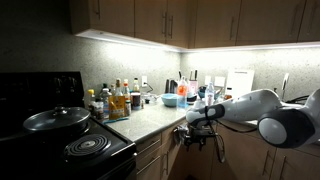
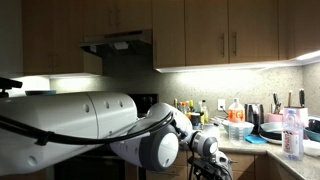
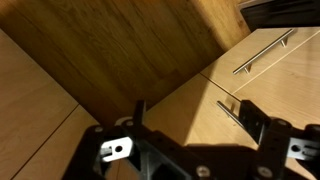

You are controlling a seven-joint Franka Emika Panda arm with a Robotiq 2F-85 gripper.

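My gripper (image 1: 197, 138) hangs low in front of the cabinet doors, below the counter edge near the corner. In the wrist view, the gripper stands open, its two fingers wide apart with nothing between them. Beyond it are light wooden cabinet fronts with a metal bar handle (image 3: 268, 48) at upper right and another handle (image 3: 232, 114) close to the right finger. Dark wooden floor (image 3: 120, 50) fills the upper middle. No contact between the fingers and either handle can be made out.
A stove with a pan (image 1: 56, 120) is at the left in exterior view 1. Bottles (image 1: 122, 102) stand on the counter beside it. A pale blue bowl (image 1: 170, 100) and a clear bottle with an orange top (image 2: 236, 112) stand near the corner.
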